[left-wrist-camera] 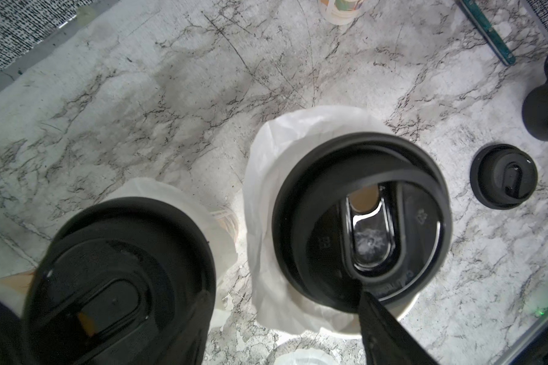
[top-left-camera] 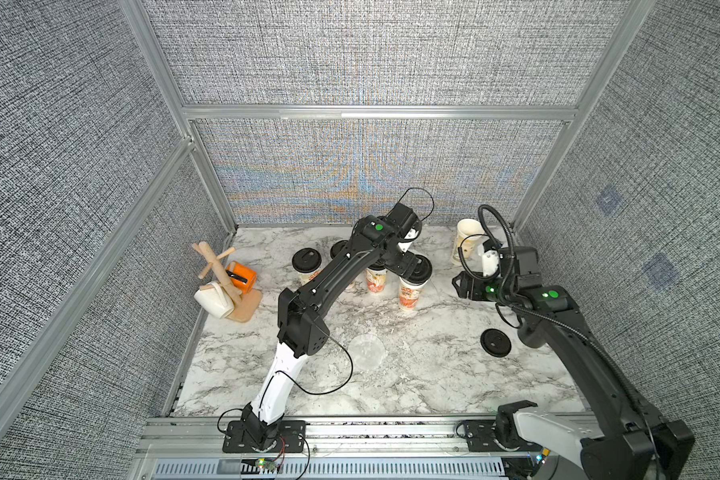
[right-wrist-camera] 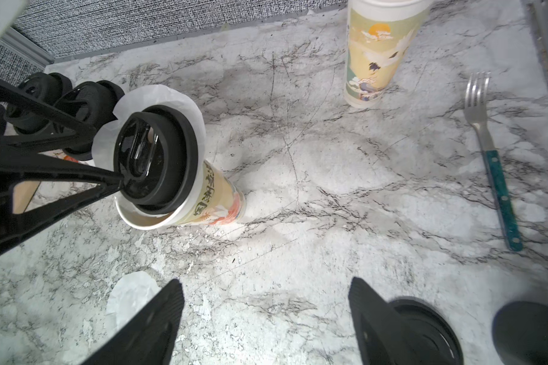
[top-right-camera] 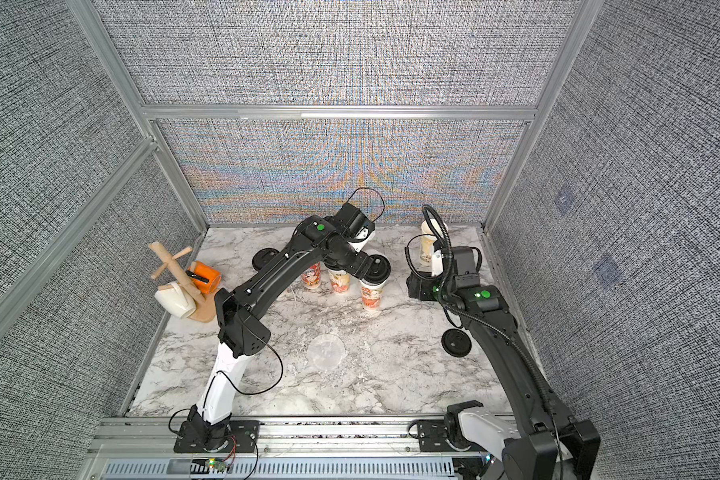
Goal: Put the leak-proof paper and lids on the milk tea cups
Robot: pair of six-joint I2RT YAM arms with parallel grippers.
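In the left wrist view a black lid (left-wrist-camera: pixel 371 237) rests tilted over a milk tea cup, with white leak proof paper (left-wrist-camera: pixel 286 133) sticking out around its far and left side. The right wrist view shows that cup (right-wrist-camera: pixel 216 197) standing upright. My left gripper is open, one of its fingers against or close beside the lid's near edge. Another lidded cup (left-wrist-camera: pixel 118 273) with paper under its lid stands to the left. Flat on the front table lies a loose sheet of paper (top-left-camera: pixel 367 352). My right gripper hangs open over bare table, right of the cups.
An uncovered cup (right-wrist-camera: pixel 380 54) stands at the back right. A spare black lid (top-left-camera: pixel 496 342), a black mug (right-wrist-camera: pixel 529 334) and a fork (right-wrist-camera: pixel 496 170) lie or stand at the right. A wooden rack (top-left-camera: pixel 224 284) with mugs is at the left. The front middle is mostly clear.
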